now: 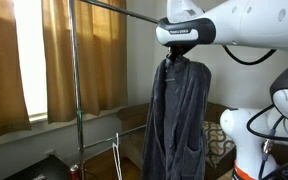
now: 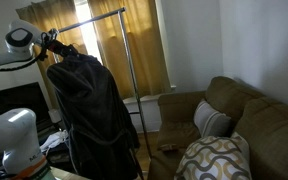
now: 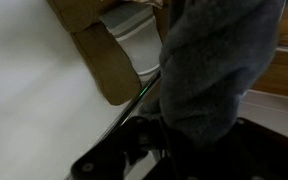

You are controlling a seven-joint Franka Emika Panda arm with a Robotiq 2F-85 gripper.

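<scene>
A dark grey robe (image 1: 174, 120) hangs by its top from my gripper (image 1: 170, 58), which is shut on the cloth high beside the metal rack (image 1: 78, 80). In the second exterior view the robe (image 2: 92, 105) drapes down in front of the rack (image 2: 130, 70), below the gripper (image 2: 52, 42). Bunched cloth of the robe (image 3: 212, 70) fills much of the wrist view, and the fingertips are dark and mostly hidden behind it. A white hanger (image 1: 117, 155) hangs low on the rack, apart from the robe.
Behind the robe stands a brown sofa (image 2: 184, 115) with a patterned cushion (image 2: 214, 160) and a striped cushion (image 2: 211, 118). Yellow curtains (image 1: 88, 60) flank the window. The rack's top bar runs close to the gripper.
</scene>
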